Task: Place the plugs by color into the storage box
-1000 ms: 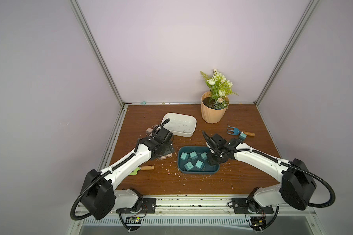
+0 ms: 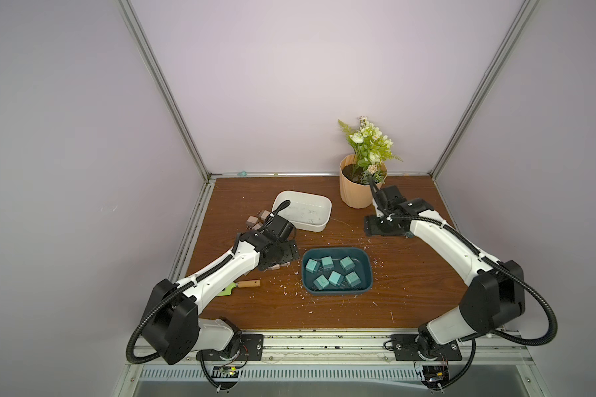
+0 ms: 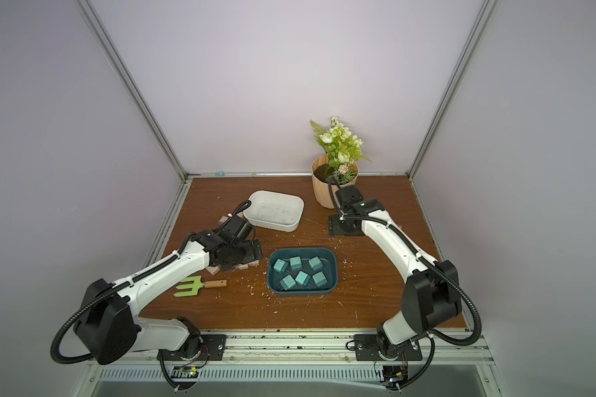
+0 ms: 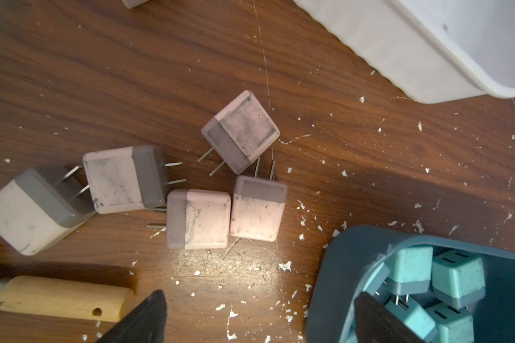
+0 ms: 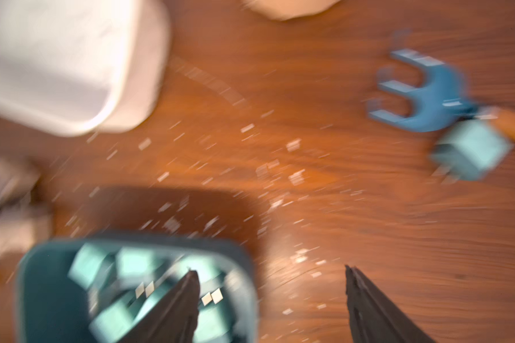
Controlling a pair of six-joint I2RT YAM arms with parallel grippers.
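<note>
In the right wrist view, my right gripper has its fingers apart with nothing between them. It hovers above the table just right of the dark teal box (image 2: 336, 293), which holds several teal plugs (image 2: 327, 262). A single teal plug (image 5: 476, 147) lies loose on the table, farther back and to the right. My left gripper is open and empty, above the table left of the box. Several pink plugs with grey ends lie loose in the left wrist view. The white box (image 2: 302, 210) looks empty.
A blue hand fork (image 5: 435, 100) lies against the loose teal plug. On the left is a green fork (image 3: 192, 286) with a wooden handle (image 4: 63, 297). A potted plant (image 2: 356, 192) stands at the back. The front right of the table is clear.
My right gripper has left the dark teal box, moving back and to the right, and now hides the blue fork from above. A teal plug at the box's right end is uncovered. The left arm is nearly still.
</note>
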